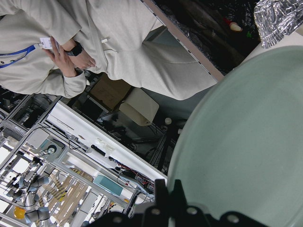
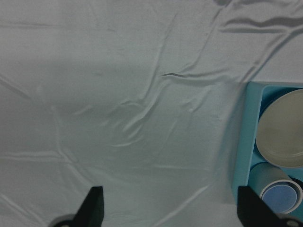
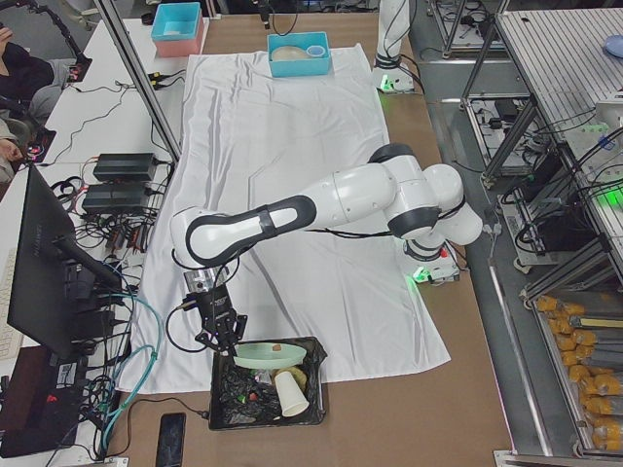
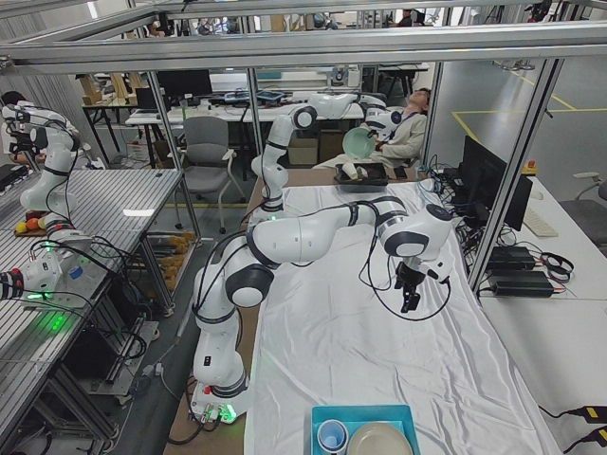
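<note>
A pale green plate (image 3: 273,354) is tilted above a black bin (image 3: 224,409) lined with black plastic, holding a white cup (image 3: 290,397) and other refuse. My left gripper (image 3: 232,341) is shut on the plate's edge; in the left wrist view the plate (image 1: 241,137) fills the right side. My right gripper is open, nothing between its fingers, over the white cloth near a blue container (image 2: 247,123) holding a beige plate (image 2: 279,127) and a cup (image 2: 279,194).
The white cloth (image 3: 273,136) is mostly clear between bin and blue container. A monitor (image 3: 39,263) stands at the left. A seated person (image 4: 408,133) is just beyond the bin.
</note>
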